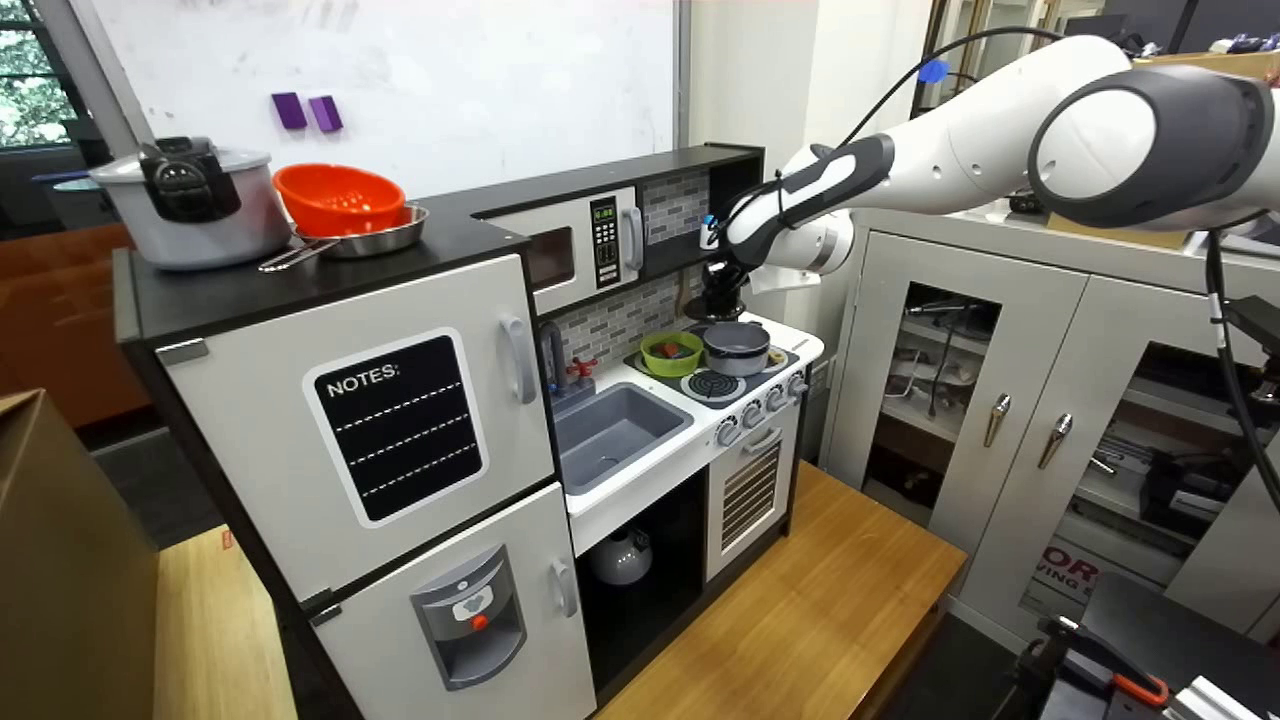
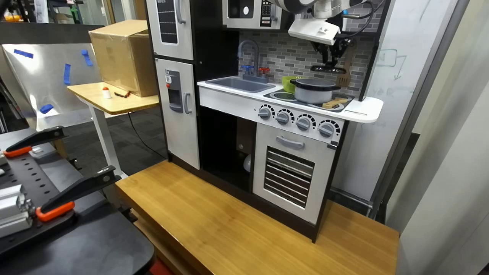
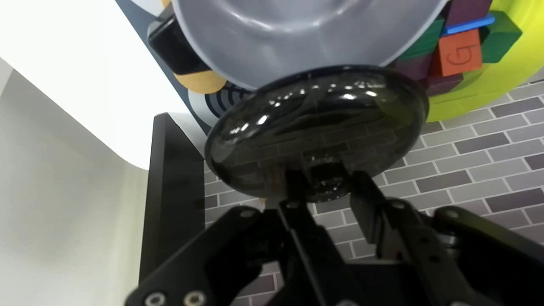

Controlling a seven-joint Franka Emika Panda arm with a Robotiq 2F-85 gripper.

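Note:
In the wrist view my gripper is shut on the knob of a dark, see-through pot lid (image 3: 316, 122). The lid hangs tilted in that view, overlapping the near rim of a grey pot (image 3: 306, 30). From the second exterior view, the lid (image 2: 328, 69) is up in the air above the pot (image 2: 314, 94), a gap showing between them. The pot sits on the stovetop with its inside uncovered in the wrist view. Beside it, a green bowl (image 1: 671, 352) holds several coloured blocks (image 3: 460, 53).
A tiled backsplash (image 3: 469, 153) rises close behind the lid, and a dark side panel (image 3: 173, 199) stands near it. A wooden utensil (image 2: 347, 68) hangs on the tiles. The sink (image 1: 618, 432) is empty. A wooden piece (image 2: 334, 103) lies by the pot.

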